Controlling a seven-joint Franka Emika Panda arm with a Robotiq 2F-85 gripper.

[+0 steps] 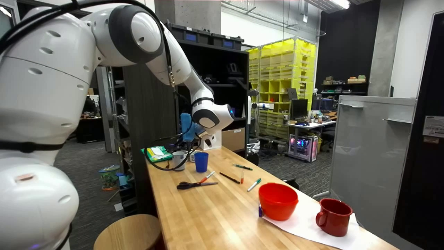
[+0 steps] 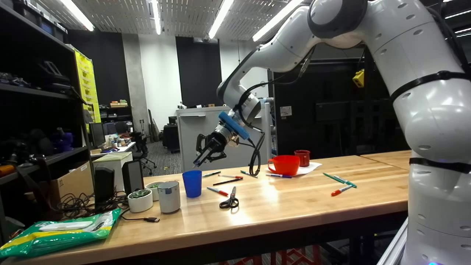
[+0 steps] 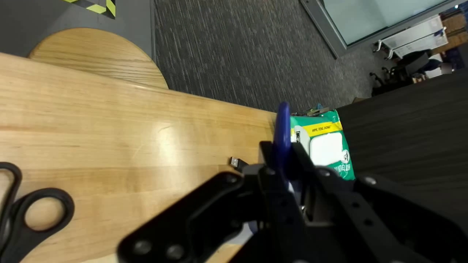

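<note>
My gripper is shut on a slim blue-purple marker [image 3: 282, 125], whose rounded end sticks out past the fingertips in the wrist view. In exterior view 2 the gripper [image 2: 199, 162] hangs tilted just above the blue cup [image 2: 192, 184]. The fingertips are close to its rim there, though whether they are over the opening cannot be told. Exterior view 1 shows the blue cup [image 1: 201, 162] upright on the table, while the fingers are hidden behind cables. The marker is too small to make out clearly in the exterior views.
A grey mug [image 2: 169, 197] and small potted plants [image 2: 140, 201] stand beside the blue cup. Black scissors [image 2: 229, 201] and several loose pens lie nearby. A red bowl [image 1: 278, 201] and red mug [image 1: 334, 217] occupy the table's other end. The front middle is clear.
</note>
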